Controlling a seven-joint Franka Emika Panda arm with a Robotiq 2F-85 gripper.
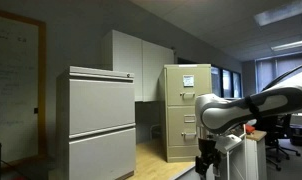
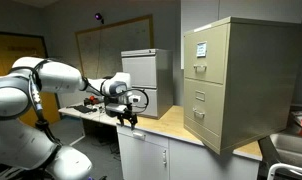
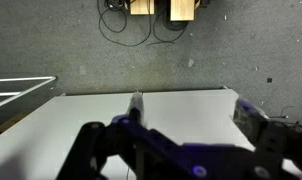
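Note:
My gripper points downward and stands open, its two fingers [image 3: 137, 104] well apart with nothing between them. It hovers by the front edge of the wooden counter, over the white base cabinets [image 2: 180, 157]. In the second exterior view, the gripper [image 2: 129, 119] is close above a white drawer front with a silver handle [image 2: 138, 135]. The first exterior view has the gripper [image 1: 207, 164] low at the right. Below the fingers in the wrist view lies a white surface [image 3: 91, 108] with a straight edge.
A grey two-drawer cabinet [image 1: 99, 112] and a tall beige filing cabinet [image 2: 211, 85] stand on the wooden counter [image 2: 176, 128]. Grey floor [image 3: 181, 72] beyond the white edge is mostly clear, with black cables [image 3: 141, 35] and a metal frame [image 3: 19, 90] around it.

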